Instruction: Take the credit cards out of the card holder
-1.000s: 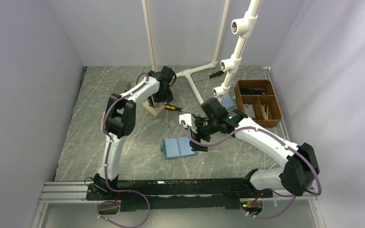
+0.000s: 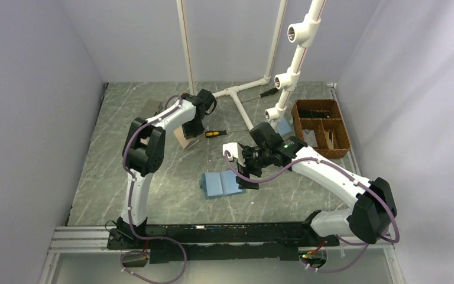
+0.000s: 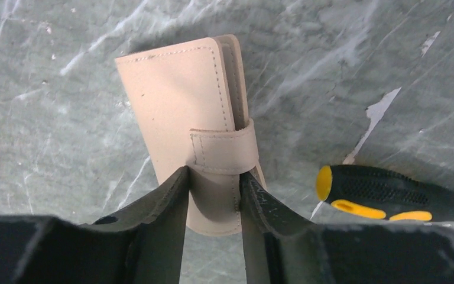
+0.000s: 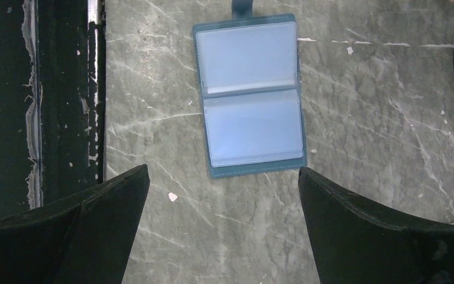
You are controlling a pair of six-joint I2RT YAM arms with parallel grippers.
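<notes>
A beige card holder (image 3: 168, 106) with a strap across it lies on the grey marble table, upper left in the top view. My left gripper is over its strapped lower part, its fingertips on either side of the strap; whether they press on it I cannot tell. A blue open card holder (image 4: 254, 127) with pale sleeves lies near the front edge. My right gripper hangs open above the table beside it, with nothing between its fingers.
A yellow-black screwdriver (image 3: 378, 192) lies right of the beige holder. A brown divided basket (image 2: 321, 121) stands at the back right, and white pipes (image 2: 236, 100) cross the back. The front left of the table is clear.
The left arm has shifted slightly left and toward the table's front over the beige holder. The right arm has not moved.
</notes>
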